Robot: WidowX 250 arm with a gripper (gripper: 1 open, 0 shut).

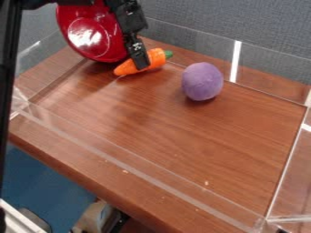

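My black gripper (136, 56) points down at the back left, its tip at an orange carrot (153, 59) with a green top. Whether it is shut on the carrot cannot be made out. A red bowl or pot (87, 34) is tipped on its side just left of the gripper, partly behind the arm. A purple round object (202, 82) rests on the wooden table (170, 155) to the right of the carrot.
Clear low walls (288, 182) edge the table, with a grey padded wall (243, 23) behind. The middle and front of the table are free. A blue floor shows at the lower left.
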